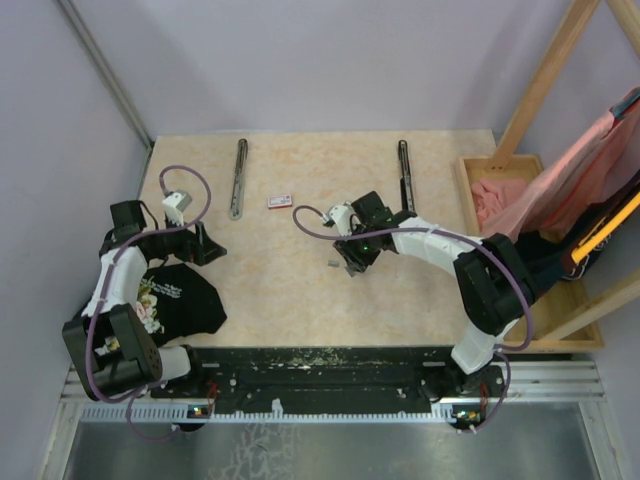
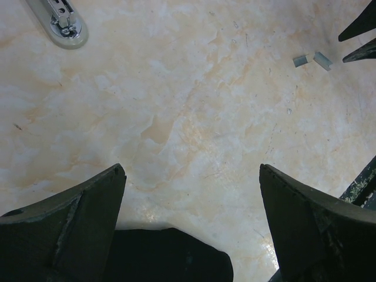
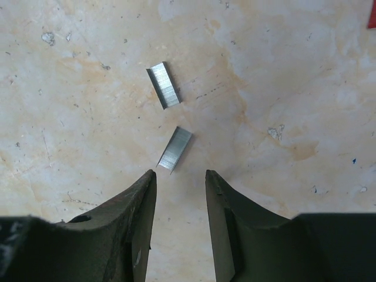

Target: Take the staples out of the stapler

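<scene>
Two short grey staple strips lie apart on the table, in the right wrist view a nearer strip [image 3: 175, 148] and a farther strip [image 3: 164, 86]. My right gripper is part open, its fingertips just behind the nearer strip, with nothing between them. In the left wrist view those fingertips [image 2: 359, 54] are beside the strips at upper right. A long grey stapler [image 1: 239, 180] stretches along the back left, its rounded end showing in the left wrist view. At the left, my left gripper is wide open and empty over bare table.
A red-and-white box [image 1: 280, 200] lies at the back middle. Another long dark tool [image 1: 405, 175] lies behind the right arm. Black cloth [image 1: 180, 305] covers the front left, and a wooden tray [image 1: 468, 195] stands at right. The front middle is clear.
</scene>
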